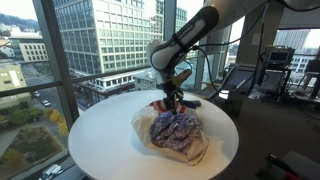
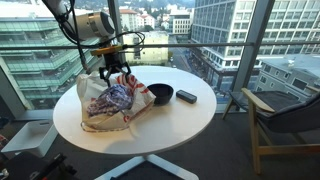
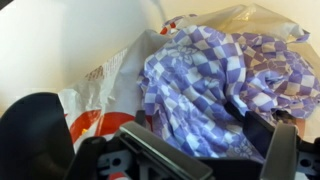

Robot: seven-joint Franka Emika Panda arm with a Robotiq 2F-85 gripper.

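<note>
A blue-and-white checked cloth point(image 3: 205, 85) lies crumpled on a clear and tan plastic bag point(image 2: 93, 123) with red-and-white printing. In exterior view 1 the cloth point(image 1: 177, 131) forms a loose heap on the white round table point(image 1: 95, 140). My gripper point(image 1: 175, 102) points down over the far side of the heap. In the wrist view my gripper is open, its two dark fingers well apart, and the cloth shows beneath and between them. Whether the fingertips touch the cloth cannot be told.
A black bowl point(image 2: 153, 94) stands beside the bag and fills the lower left of the wrist view. Farther along the table lies a small dark box point(image 2: 186, 96). One wide stretch of the tabletop is bare. A chair point(image 2: 280, 110) stands off the table.
</note>
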